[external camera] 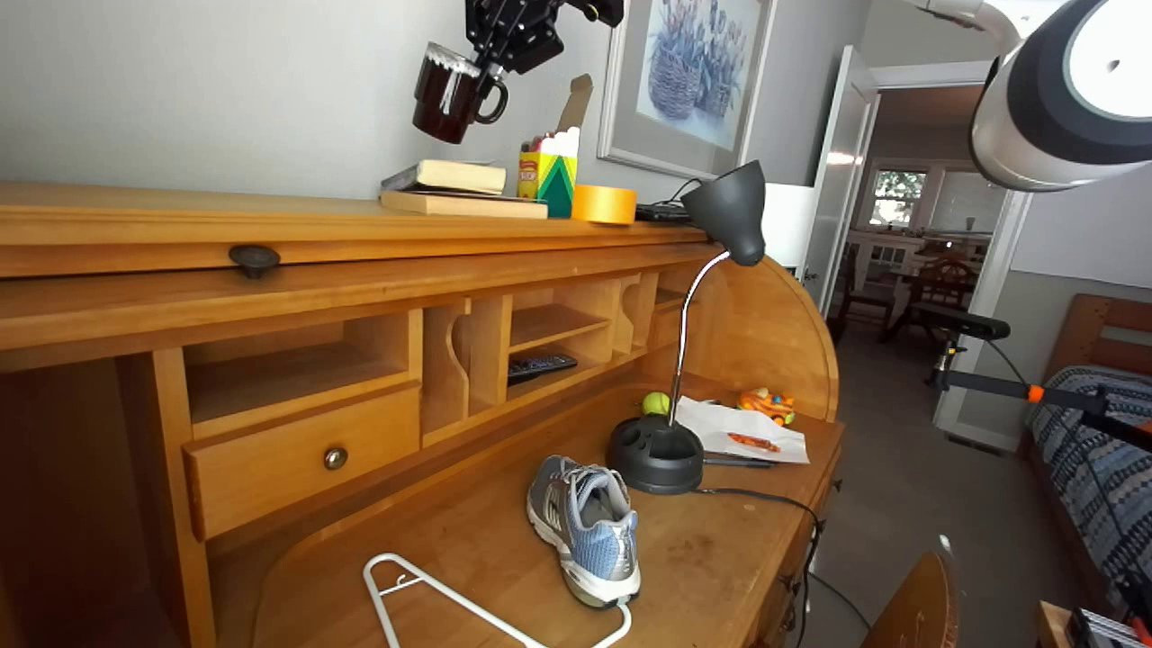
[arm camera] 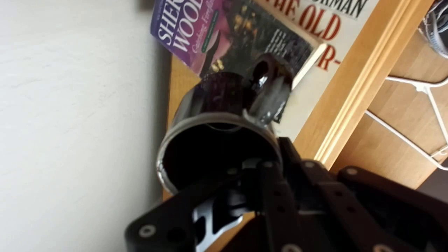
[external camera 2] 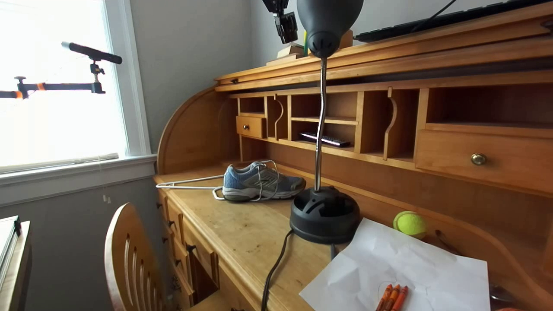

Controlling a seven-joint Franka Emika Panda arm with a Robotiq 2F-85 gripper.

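Observation:
A dark brown mug (external camera: 445, 95) with a pale rim hangs tilted in the air above the desk's top shelf. My gripper (external camera: 488, 74) is shut on the mug's wall near the handle, as exterior view 1 shows. From the wrist, the mug (arm camera: 218, 98) opens toward the camera, its handle pointing up and right; one finger reaches inside the rim. Below the mug lie two stacked books (external camera: 464, 205), apart from it. In exterior view 2 the gripper (external camera 2: 286, 32) shows beside the lamp head, and the mug cannot be made out there.
Right of the books stand a crayon box (external camera: 547, 178) and an orange tape roll (external camera: 604, 204). A black lamp (external camera: 729, 211) rises from the desktop. Lower down are a shoe (external camera: 589, 529) and a white hanger (external camera: 464, 599). The shelf top left of the books is bare.

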